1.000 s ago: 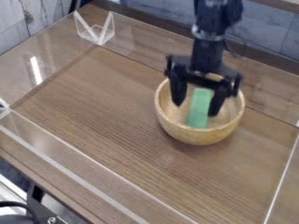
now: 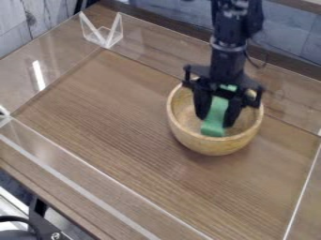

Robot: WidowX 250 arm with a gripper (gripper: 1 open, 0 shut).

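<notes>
The black gripper (image 2: 222, 98) hangs over a round wooden bowl (image 2: 206, 142) at the right of the camera view, its fingers reaching down into the bowl around a green object (image 2: 220, 128). The arm is blurred, so whether the fingers touch or hold the object is unclear.
A clear V-shaped plastic piece (image 2: 103, 30) stands at the back left. The left and front of the wooden table (image 2: 94, 122) are clear. Cables lie at the lower left edge, and a wall runs along the back right.
The gripper has come down slightly over the green object in the bowl since about a second ago.
</notes>
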